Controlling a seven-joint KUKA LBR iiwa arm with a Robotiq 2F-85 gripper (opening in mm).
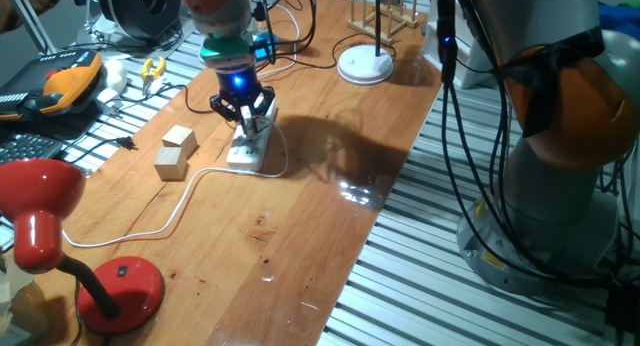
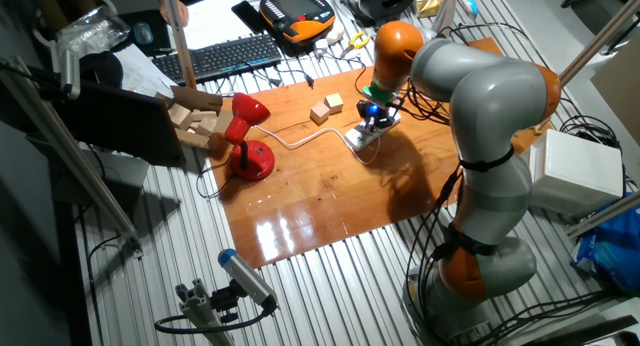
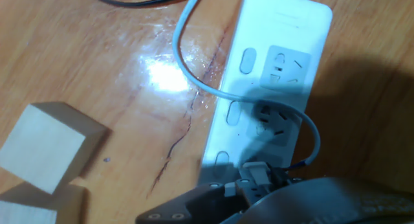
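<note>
A white power strip (image 3: 288,20) lies on the wooden table, with the upper sockets and switches clear in the wrist view. My gripper (image 1: 248,124) points down over the strip, shut on the plug (image 3: 259,173) of the white cable (image 3: 184,52). In the wrist view the fingers (image 3: 194,206) show at the bottom edge, and the cable loops across the strip to the plug. Fingers and plug hide the strip's lower end, so I cannot tell whether the prongs are in a socket. In exterior view 2 the strip (image 2: 357,138) shows beneath my gripper (image 2: 375,123).
Two wooden blocks (image 1: 171,164) sit left of the strip. A red lamp (image 1: 122,298) stands near the front left, with the white cable running toward it. Behind are a round white base (image 1: 365,66) and a wooden peg rack (image 1: 385,21). The table's right part is clear.
</note>
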